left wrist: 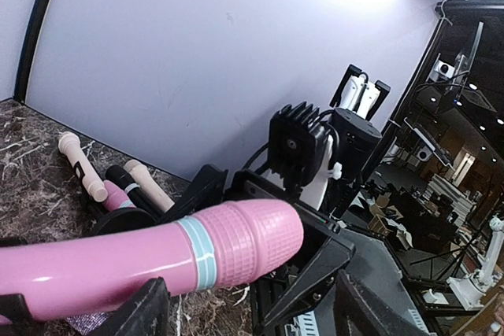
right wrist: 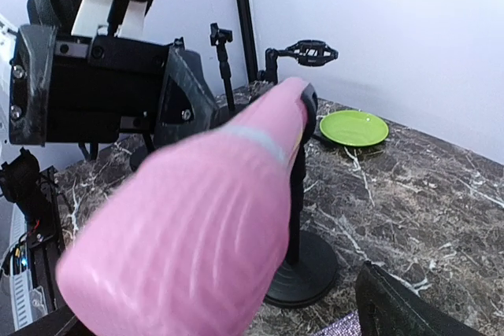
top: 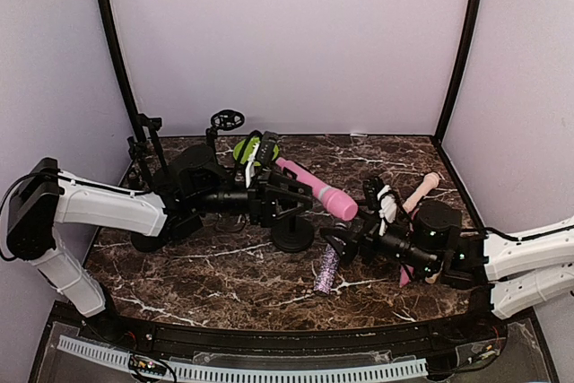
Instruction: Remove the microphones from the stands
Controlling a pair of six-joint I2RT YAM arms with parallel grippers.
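The pink microphone [top: 316, 187] with a pale blue band rests tilted atop the black stand [top: 291, 235], its thick end toward the front right. My left gripper [top: 282, 195] is open just left of it; in the left wrist view the microphone [left wrist: 228, 245] crosses just in front of that gripper's fingers. My right gripper [top: 354, 230] stands open at the thick end, below and right of it. In the right wrist view that end [right wrist: 181, 249] fills the near foreground, blurred, with the stand's base [right wrist: 303, 273] behind it.
A green plate [right wrist: 353, 127] lies at the back. Other black stands are at the back left. A glittery microphone [top: 325, 271] lies on the front middle of the marble surface; several pink and cream microphones [top: 421, 190] lie at the right, partly behind my right arm.
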